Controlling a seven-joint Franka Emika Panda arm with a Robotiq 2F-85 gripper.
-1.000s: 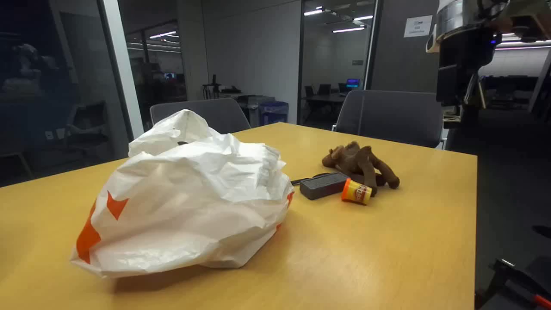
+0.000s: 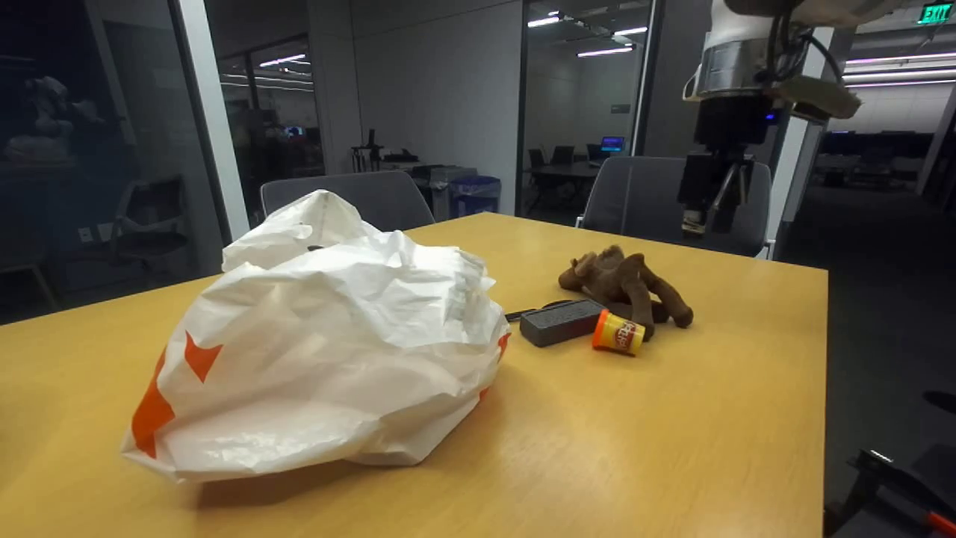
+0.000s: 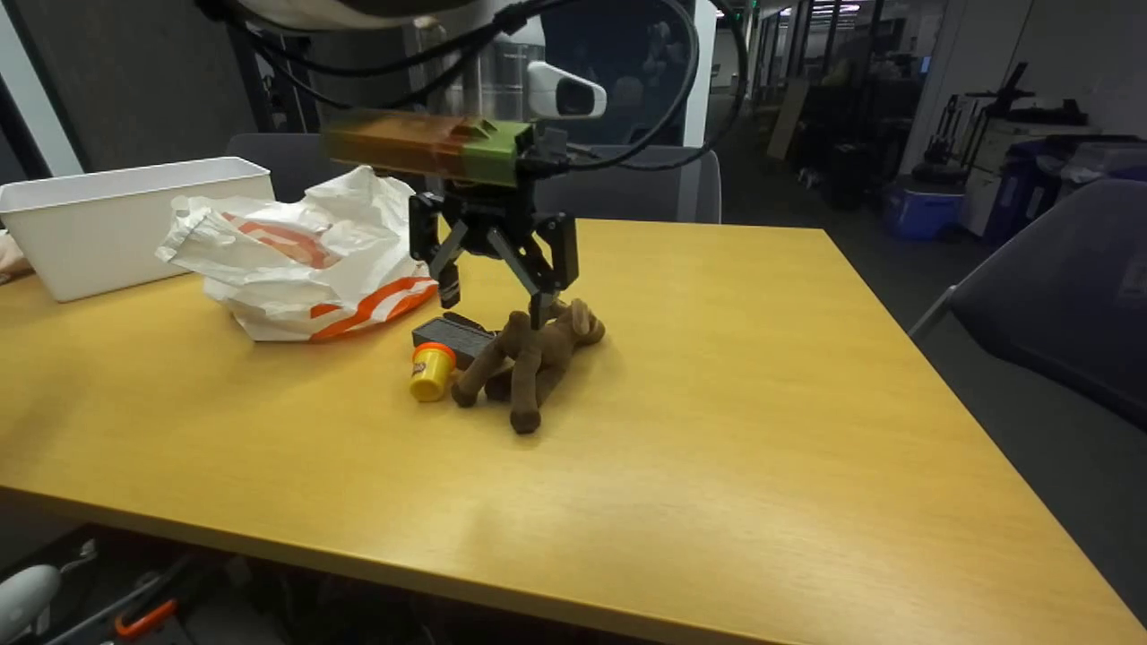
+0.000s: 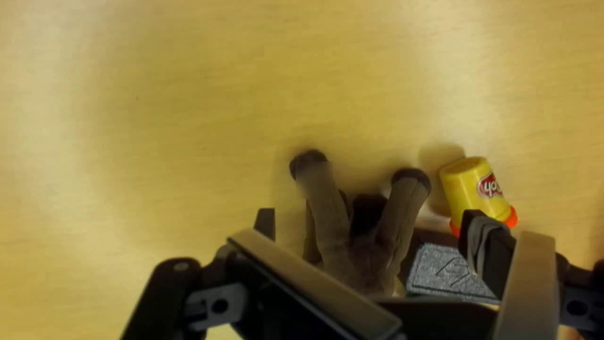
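On the table lies a brown plush animal, its legs pointing up the wrist view. Close beside those legs is a yellow Play-Doh tub with an orange lid, lying tipped over. A dark grey block rests against the toy's same side as the tub, partly hidden by a finger in the wrist view. My gripper hangs above the table with its fingers spread open and nothing held. From the wrist, the plush legs appear between the two fingers, lower down on the table.
A large crumpled white plastic bag with orange marks stands near the block. Behind it is a white bin. Thin black items lie by the block. The table is bare on the toy's other side.
In exterior view 1 my gripper has moved left and a little lower, from beyond the table's right edge towards the plush animal. The objects on the table have not moved.
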